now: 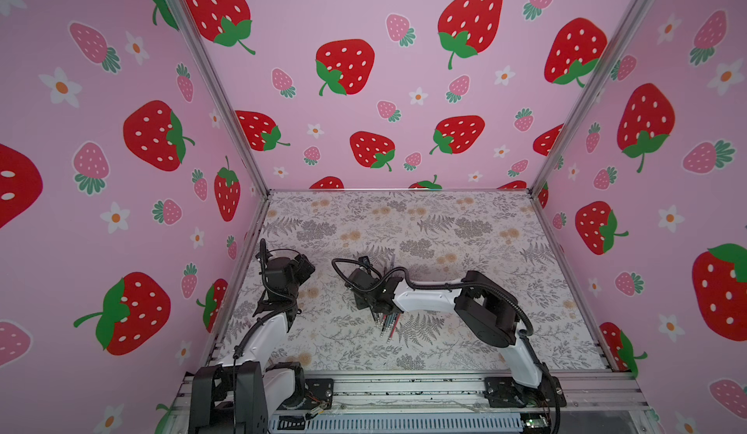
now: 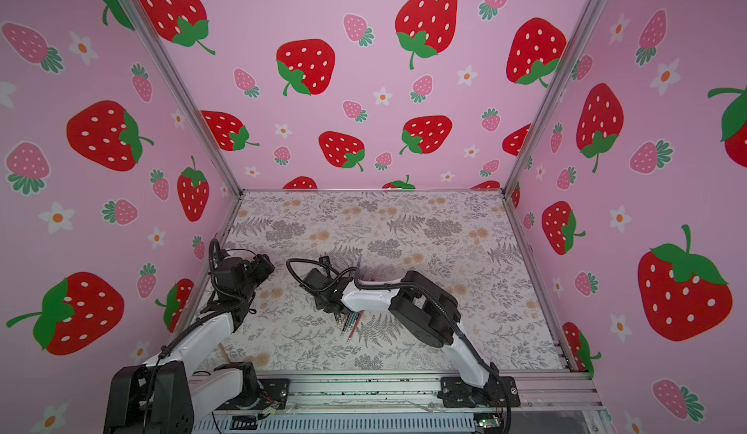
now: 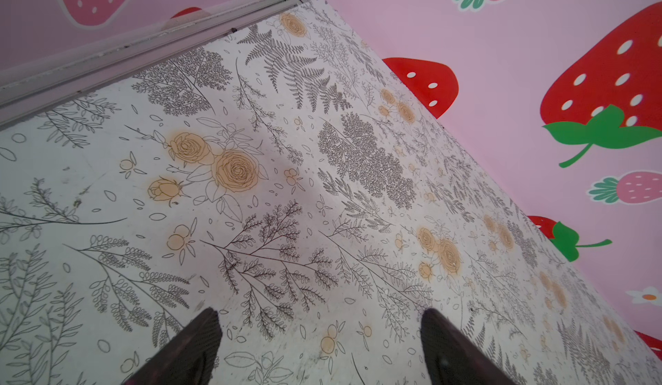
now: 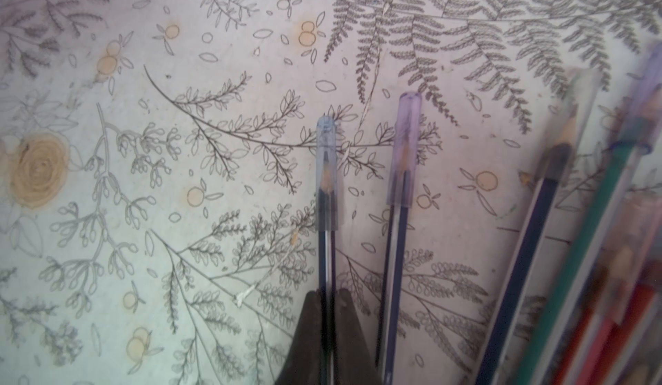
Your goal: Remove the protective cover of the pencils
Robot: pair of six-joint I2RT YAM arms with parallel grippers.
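Observation:
Several pencils with translucent caps lie on the patterned table under my right arm. In the right wrist view, a dark pencil with a blue cap (image 4: 326, 136) runs between my right gripper's (image 4: 329, 295) fingertips, which are closed nearly together below the cap; whether they grip it is hard to tell. Beside it lie a purple-capped pencil (image 4: 407, 122), a clear-capped blue one (image 4: 517, 274), a green one (image 4: 579, 260) and red ones (image 4: 627, 309). My left gripper stands open over bare table at the left, nothing between its fingers.
The patterned table (image 1: 482, 239) is clear at the back and right. Strawberry-printed walls (image 1: 420, 76) with metal rails enclose it. My left arm is at the left edge.

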